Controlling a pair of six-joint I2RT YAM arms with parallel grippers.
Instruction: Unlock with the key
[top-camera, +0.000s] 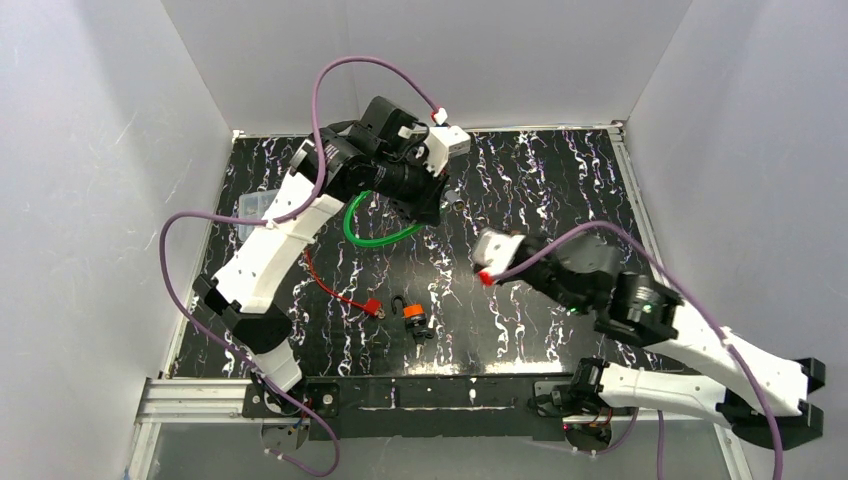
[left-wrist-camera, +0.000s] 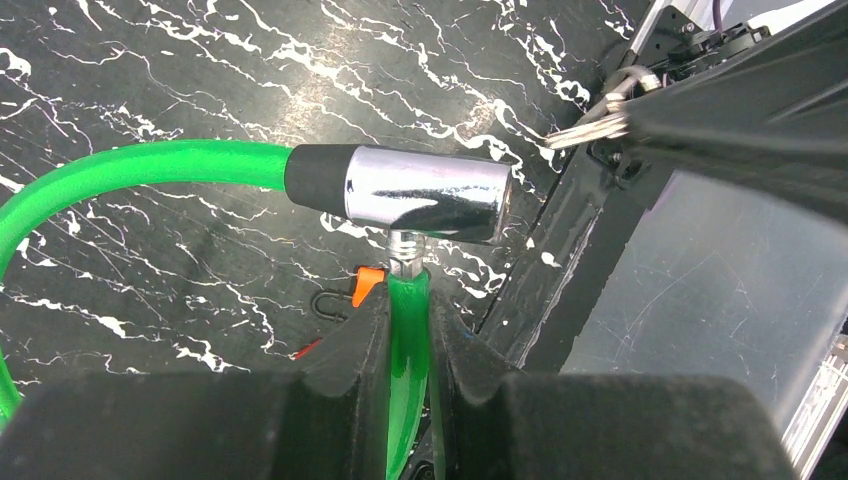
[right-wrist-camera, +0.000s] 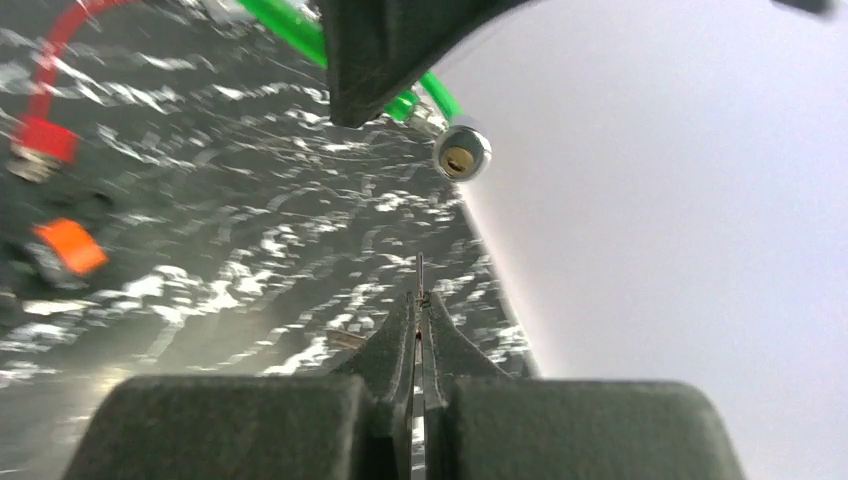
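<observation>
The green cable lock (left-wrist-camera: 160, 165) hangs above the table with my left gripper shut on its cable just below the silver lock body (left-wrist-camera: 430, 190). In the right wrist view, the brass keyhole (right-wrist-camera: 458, 160) in the lock body's end faces that camera. My right gripper is shut on a key (right-wrist-camera: 420, 272), seen nearly edge-on at the fingertips. The left wrist view shows the silver key (left-wrist-camera: 590, 130) with a ring, clear of the lock body and to its right. In the top view, the right arm (top-camera: 590, 275) is blurred and its fingertips are hidden.
An orange-and-black padlock (top-camera: 415, 318) and a red cable lock (top-camera: 345, 298) lie on the black marbled table (top-camera: 510, 330). A clear box (top-camera: 255, 208) stands at the left, partly behind the left arm. Light walls enclose the table.
</observation>
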